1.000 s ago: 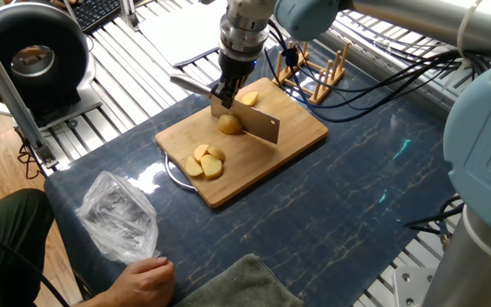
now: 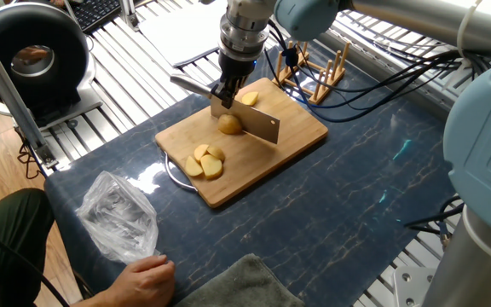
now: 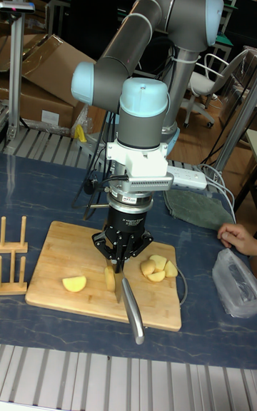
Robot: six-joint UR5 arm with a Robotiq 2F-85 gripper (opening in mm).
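My gripper (image 2: 223,92) is shut on a cleaver (image 2: 258,123), near where its blade meets the handle. The metal handle (image 3: 132,312) sticks out toward the near side in exterior view 3. A potato piece (image 2: 228,124) lies against one face of the blade, on the wooden cutting board (image 2: 275,147). Past the blade's other face rests a cut piece (image 3: 74,283), flat face up. Several potato chunks (image 2: 206,161) sit in a cluster near the board's handle end. Whether the blade's lower edge touches the board cannot be made out.
A wooden peg rack (image 2: 326,77) stands beside the board. A clear plastic container (image 2: 119,217) lies on the dark table near a person's hand (image 2: 147,277). A grey cloth (image 2: 241,286) covers part of the table edge. Dark table surface right of the board is free.
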